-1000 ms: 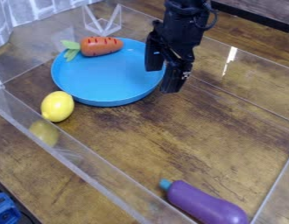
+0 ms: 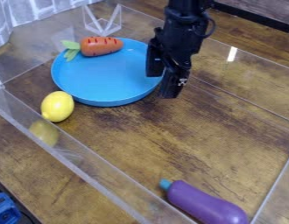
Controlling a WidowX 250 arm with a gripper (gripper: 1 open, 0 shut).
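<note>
My black gripper (image 2: 165, 73) hangs at the right edge of a blue plate (image 2: 95, 79), open, its fingers pointing down. An orange carrot with green leaves (image 2: 102, 45) lies at the plate's back edge. A yellow lemon (image 2: 58, 107) sits just off the plate's front left. A purple eggplant (image 2: 206, 203) lies at the front right.
The wooden table (image 2: 171, 149) is otherwise clear in the middle and to the right. Clear plastic walls run along the left, front and right edges. A small blue object (image 2: 4, 212) shows outside the wall at the bottom left corner.
My gripper has shifted slightly left and down. The plate, carrot, lemon and eggplant have not moved.
</note>
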